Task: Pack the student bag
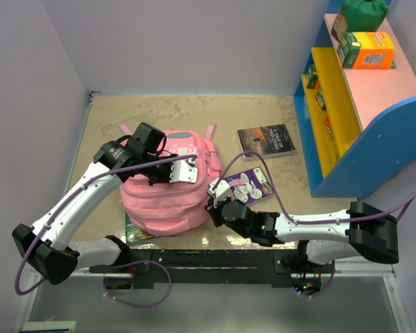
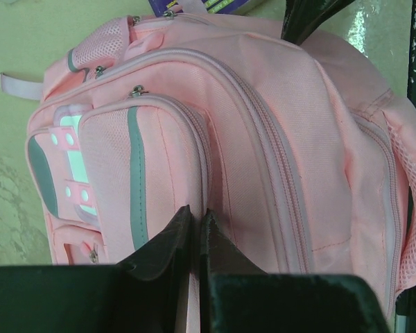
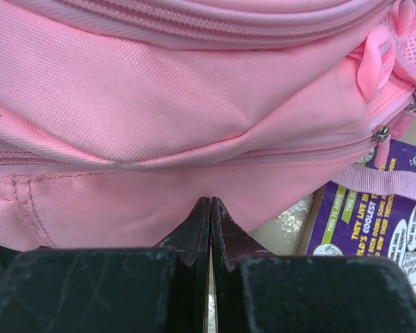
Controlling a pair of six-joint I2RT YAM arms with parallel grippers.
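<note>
The pink backpack [image 1: 168, 210] lies on the left of the table. In the left wrist view my left gripper is shut on the piped edge of its front pocket [image 2: 170, 139]. My right gripper is shut, nothing between its fingers, beside the bag's lower side in the right wrist view. The zipper here looks closed along its visible stretch. One zipper pull [image 3: 382, 134] hangs well to the right of those fingers, clear of them, and a second pull [image 3: 414, 105] sits just past it.
A purple book [image 1: 252, 184] lies right of the bag, with a strap across it in the right wrist view. Behind it is a dark novel [image 1: 266, 141]. The blue-sided shelf [image 1: 385, 149] stands at right. Something green [image 1: 136, 233] shows under the bag's front left.
</note>
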